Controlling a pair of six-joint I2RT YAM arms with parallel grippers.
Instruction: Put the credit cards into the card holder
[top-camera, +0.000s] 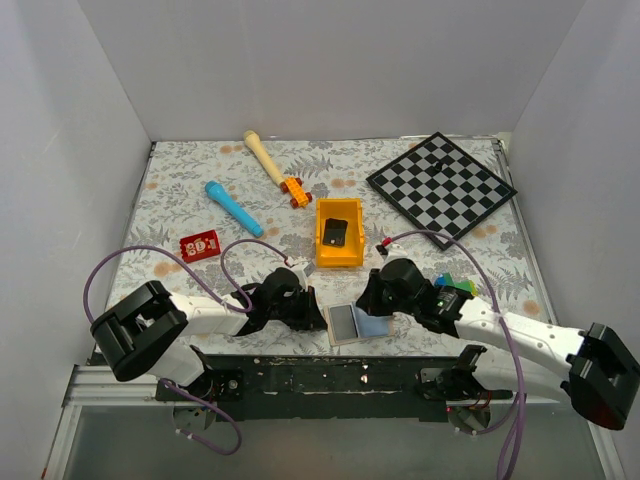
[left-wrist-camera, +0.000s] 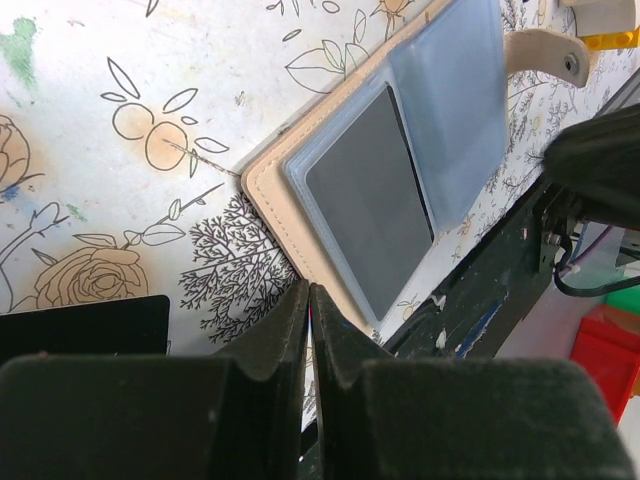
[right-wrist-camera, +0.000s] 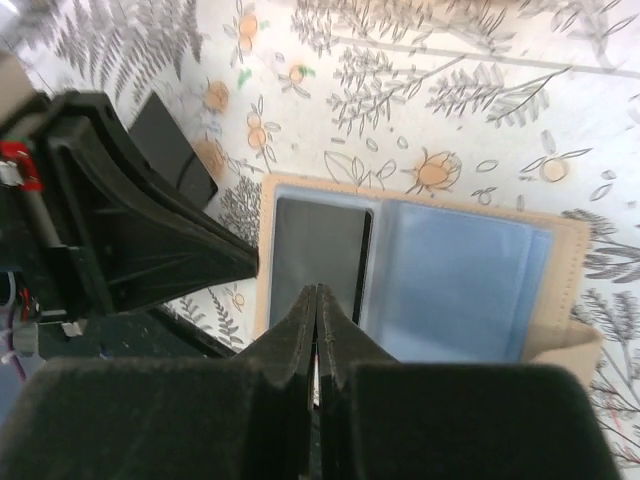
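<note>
The open card holder (top-camera: 348, 325) is beige with bluish see-through pockets and lies near the table's front edge. A dark card (right-wrist-camera: 318, 250) is in its left pocket, showing grey through the plastic; the right pocket (right-wrist-camera: 450, 275) looks empty. Another black card (left-wrist-camera: 85, 330) lies on the table to the left of the holder. My left gripper is shut, its tips at the holder's left edge, nothing seen between them. Above the holder, my right gripper is shut too, with nothing visible between its fingers.
Behind the holder stands a yellow box (top-camera: 340, 210) with a dark item inside. A red pack (top-camera: 200, 246) lies at the left, and a chessboard (top-camera: 441, 190) at the back right. Blue (top-camera: 233, 208) and beige (top-camera: 263, 158) sticks lie at the back left.
</note>
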